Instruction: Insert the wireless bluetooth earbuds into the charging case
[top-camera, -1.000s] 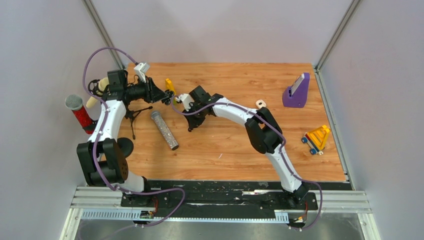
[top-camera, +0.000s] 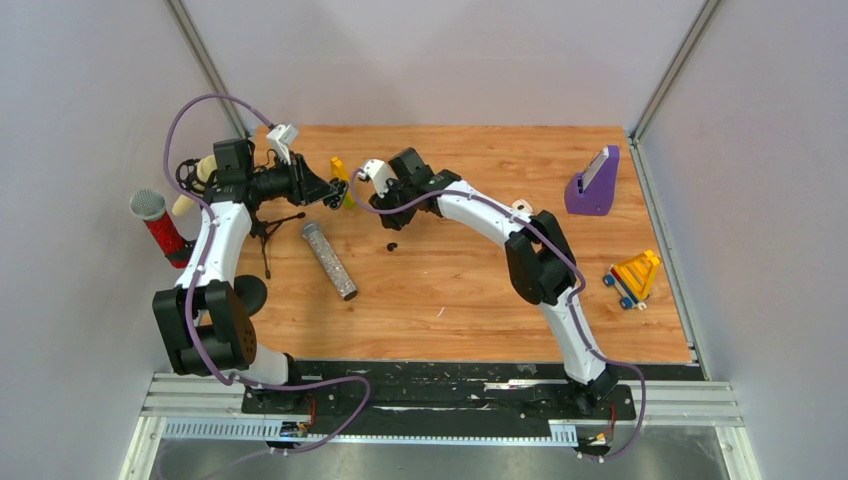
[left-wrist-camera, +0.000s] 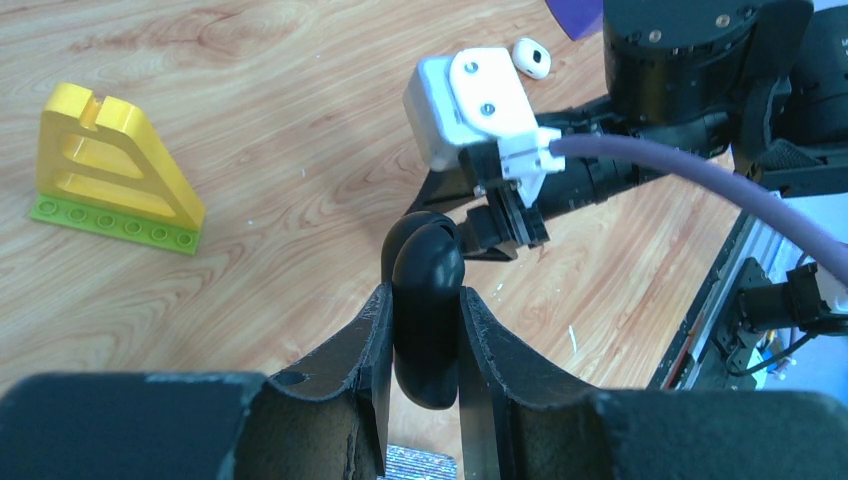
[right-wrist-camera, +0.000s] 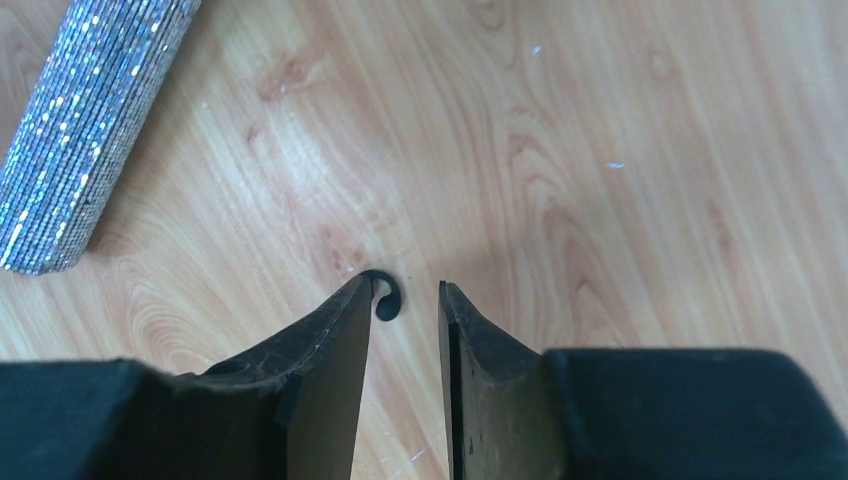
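Observation:
A black charging case is held upright in my left gripper, which is shut on it; in the left wrist view it fills the space between the fingers. A small black earbud lies on the wooden table, seen also in the top view as a dark speck. My right gripper hangs over the table just beside that earbud, part open, with nothing visible between its fingers. Whether the case holds an earbud cannot be seen.
A glittery cylinder lies left of the earbud. A yellow toy stands behind the case, a white object lies farther off. A purple stand and a toy car are at the right; the table's front middle is clear.
My right arm has drawn back upward in the top view, uncovering the earbud on the table. The left arm and case have not visibly moved.

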